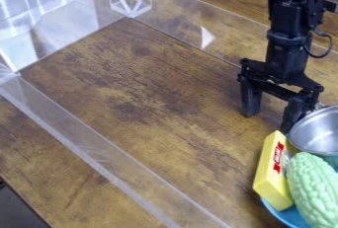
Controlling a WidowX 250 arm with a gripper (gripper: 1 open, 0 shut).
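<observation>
My black gripper (275, 99) is low at the right side of the wooden table, its two dark fingers pointing down near the tabletop beside a silver metal bowl or pot (314, 131). The two dark fingers stand apart, with a gap between them. Below them, a yellow box (271, 178) with a red label and a green corn- or cabbage-like item (311, 188) sit in a blue container (282, 214) at the bottom right.
Clear plastic walls (113, 163) border the wooden table (132, 94) along the lower left and the back. The middle and left of the surface are bare.
</observation>
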